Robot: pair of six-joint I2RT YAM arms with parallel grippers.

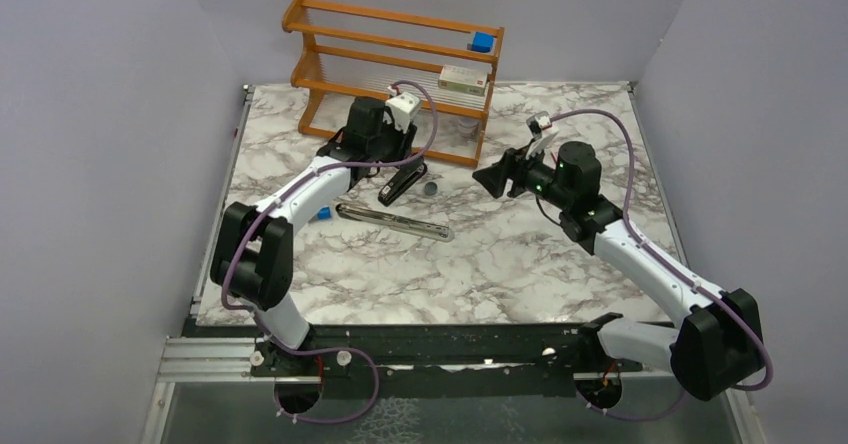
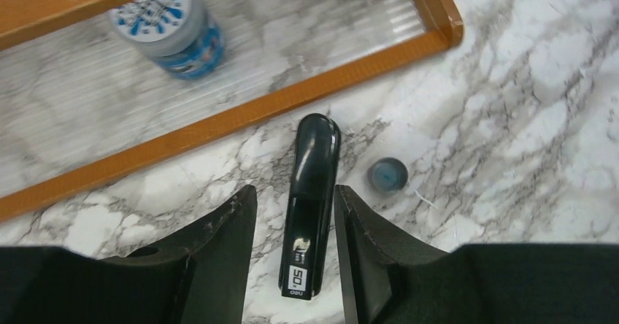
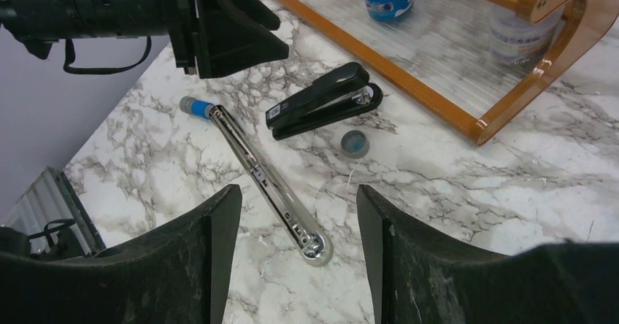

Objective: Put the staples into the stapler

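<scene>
The black stapler (image 3: 317, 101) lies on the marble table in front of the rack, its top arm slightly raised from its base at one end. In the left wrist view, the stapler (image 2: 310, 200) lies beyond and between the parted fingers of my left gripper. That gripper is part open and empty, hanging near the stapler in the right wrist view. Off to the right, my right gripper (image 1: 503, 176) stands open above bare table, nothing in its fingers. A thin pale sliver (image 2: 425, 199) lies near the stapler; whether it is staples I cannot tell.
A long silvery strip (image 1: 395, 221) lies in front of the stapler, a blue piece (image 3: 197, 106) at its far end. A small round dish (image 3: 355, 144) sits close by. The wooden rack (image 1: 400, 101) behind holds a pale box (image 1: 462, 79). Front right is clear.
</scene>
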